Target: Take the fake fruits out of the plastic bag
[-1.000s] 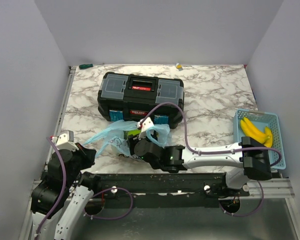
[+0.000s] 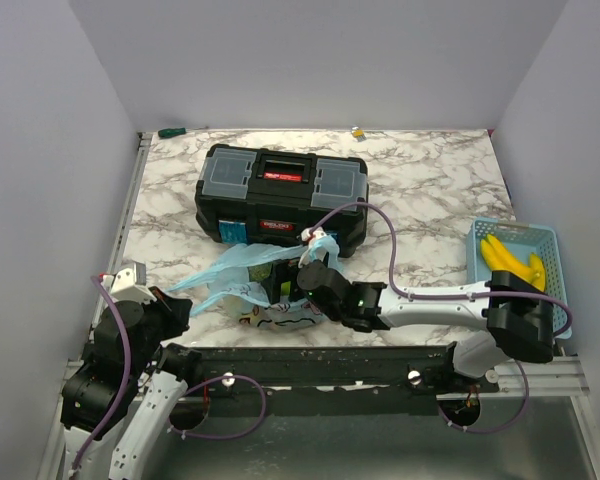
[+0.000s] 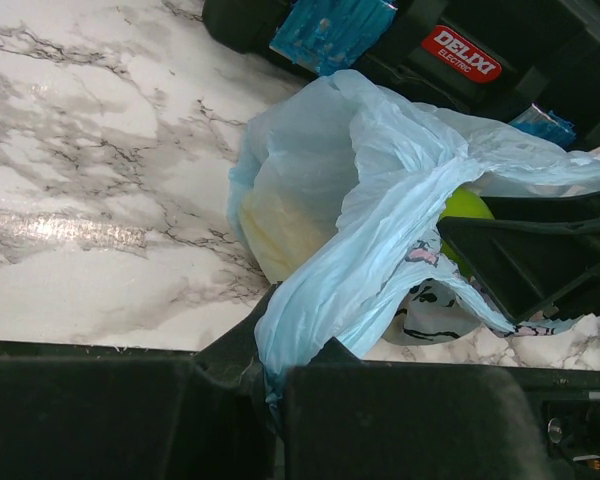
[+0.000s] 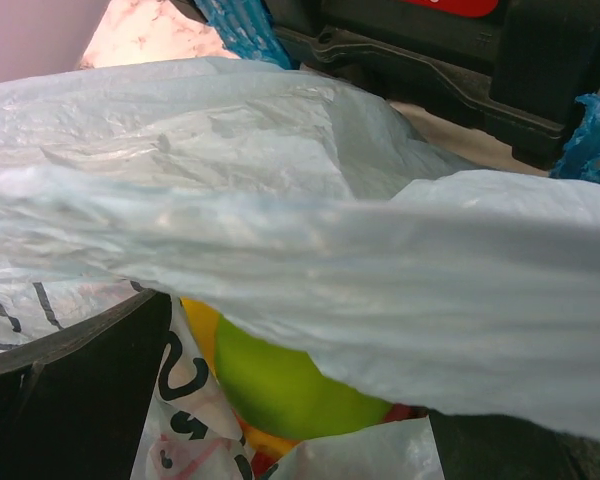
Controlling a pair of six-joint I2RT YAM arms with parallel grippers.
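The light blue plastic bag [image 2: 230,275] lies before the toolbox, stretched leftward to my left gripper [image 2: 175,300], which is shut on its gathered end, as the left wrist view shows. My right gripper [image 2: 290,280] is open inside the bag's mouth. Between its fingers in the right wrist view a green fruit [image 4: 280,385] shows, with something yellow [image 4: 200,325] behind it, partly hidden by the plastic. A pale yellow shape [image 3: 280,235] shows through the bag in the left wrist view.
A black toolbox [image 2: 280,200] stands directly behind the bag. At the right, a blue basket [image 2: 475,250] holds yellow bananas [image 2: 505,260]. The marble table [image 2: 430,180] is clear at the back right.
My right gripper has moved a little to the right and back inside the bag, and the bag's front has shifted with it. My left arm has stayed still.
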